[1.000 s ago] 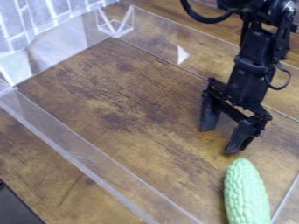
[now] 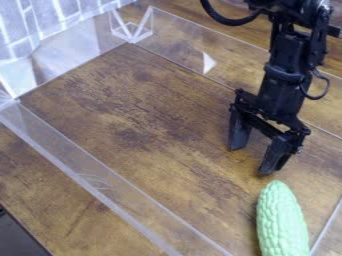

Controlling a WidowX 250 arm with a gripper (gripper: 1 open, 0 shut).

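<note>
My black gripper [image 2: 251, 150] is low over the wooden surface at the right side of the view, its two fingers spread apart, with nothing visible between them. In front of it, at the bottom right, lies a pale green corn-shaped object [image 2: 282, 222], apart from the fingers.
Clear plastic walls [image 2: 94, 185] border the wooden work surface [image 2: 127, 120], whose middle and left are bare. A white patterned cloth or panel [image 2: 40, 30] is at the top left, outside the walls. The dark arm rises to the top right.
</note>
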